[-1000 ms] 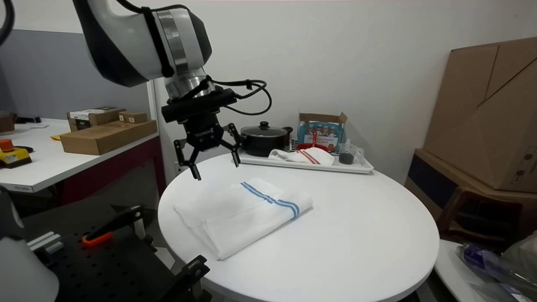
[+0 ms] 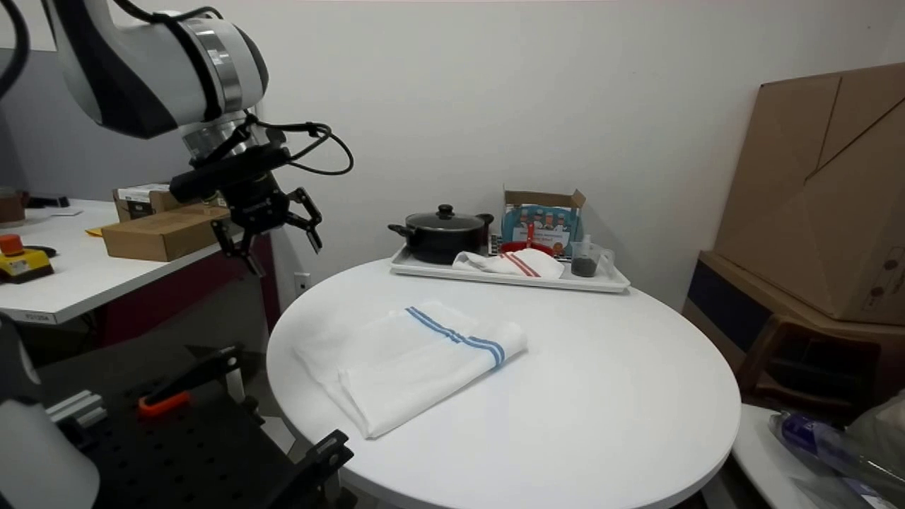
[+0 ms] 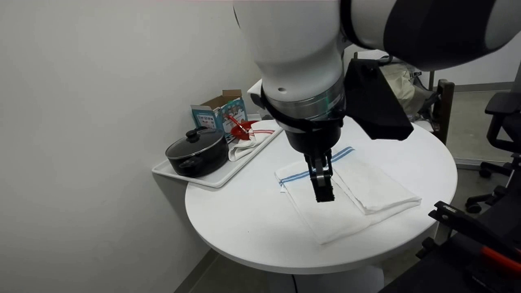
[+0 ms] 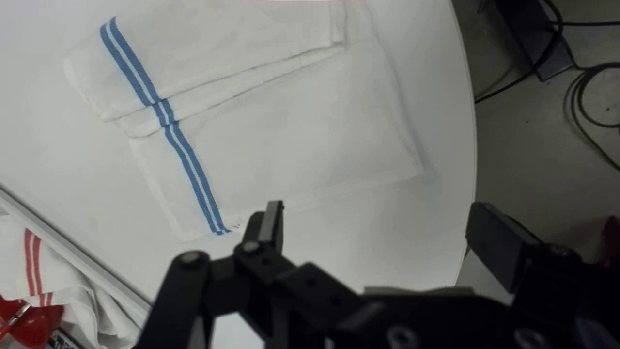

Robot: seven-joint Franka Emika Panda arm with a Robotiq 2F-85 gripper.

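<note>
A white towel with blue stripes lies folded over on the left part of the round white table. The wrist view has the towel flat below, its folded flap at the top and the blue stripes towards the left. Up and to the left of the towel, my gripper hangs in the air, clear of the table. Its fingers are spread wide, so it is open and holds nothing. From the second exterior view, the gripper appears edge-on in front of the towel.
At the table's back stands a white tray with a lidded black pot, a red-striped towel, a red pan and a small bottle. Behind them is an open box. The table's right half is bare. Cartons sit on the side desk.
In exterior view 1, the arm and gripper have moved left and somewhat up, away from above the table. The gripper stays open. The towel lies as it did.
</note>
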